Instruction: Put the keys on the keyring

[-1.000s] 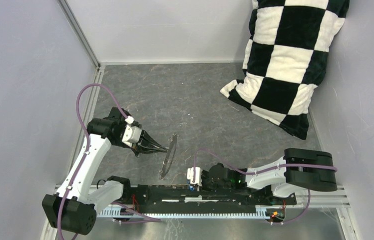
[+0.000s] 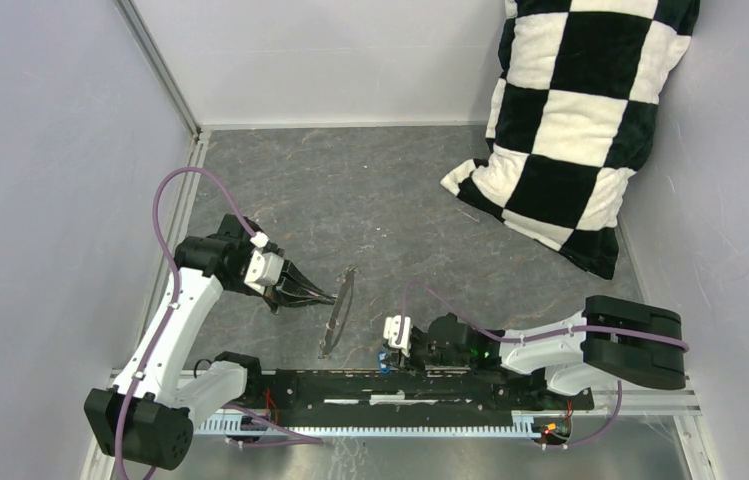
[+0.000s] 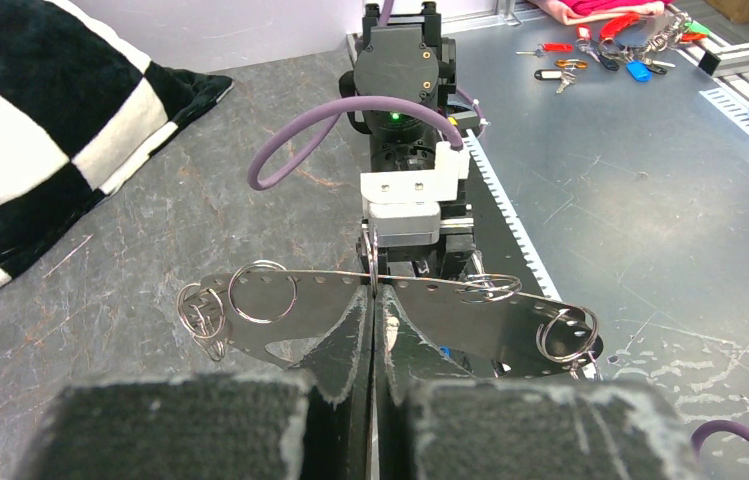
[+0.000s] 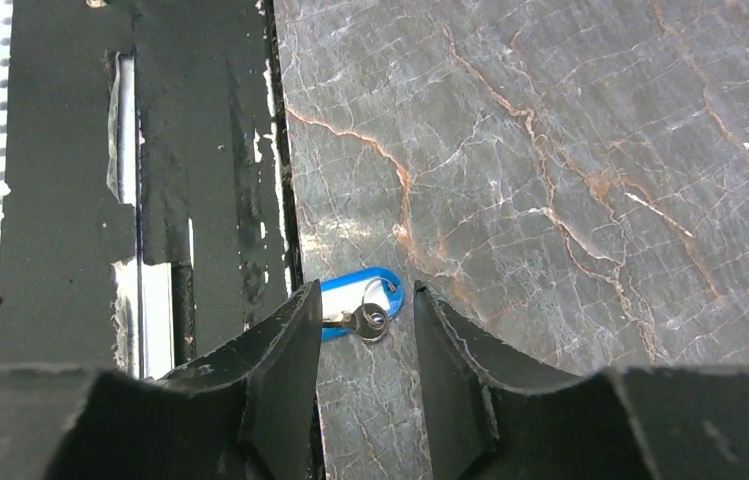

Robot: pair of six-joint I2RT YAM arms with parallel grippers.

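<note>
My left gripper is shut on a thin dark metal plate (image 3: 490, 325), which spreads out to both sides of the fingers with several wire rings hanging along its edge. From above, this curved plate (image 2: 340, 315) stands near the table's middle. A key with a blue-edged tag (image 4: 385, 280) lies on the grey tabletop beside the black front rail, its small ring (image 4: 375, 322) lying on the tag. Around it, my right gripper stands open, fingers on either side of the tag. In the top view the right gripper (image 2: 390, 355) mostly covers the blue tag.
A black-and-white checked cushion (image 2: 575, 130) leans at the back right. Several other keys and tags (image 3: 640, 70) lie on a dark surface beyond the rail. The black rail (image 2: 400, 390) runs along the front edge; the tabletop between the plate and the back wall is clear.
The right arm has shifted slightly to the right, a little more of the blue tag showing beside its gripper partway through. The left arm and its plate have stayed still.
</note>
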